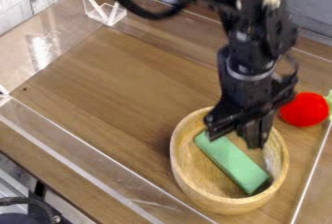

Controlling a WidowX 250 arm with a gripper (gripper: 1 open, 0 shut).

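Observation:
My black gripper (238, 126) hangs blurred over a round wooden bowl (199, 179), its fingertips at or just inside the back part of the rim. A green oblong block (236, 165) lies tilted in the bowl, partly behind the gripper at its upper end. Whether anything sits between the fingers is hard to make out through the blur.
A red round object with a green part (304, 110) sits right of the bowl. The wooden table (104, 92) is clear to the left, with transparent edging and a clear holder (107, 7) at the back left.

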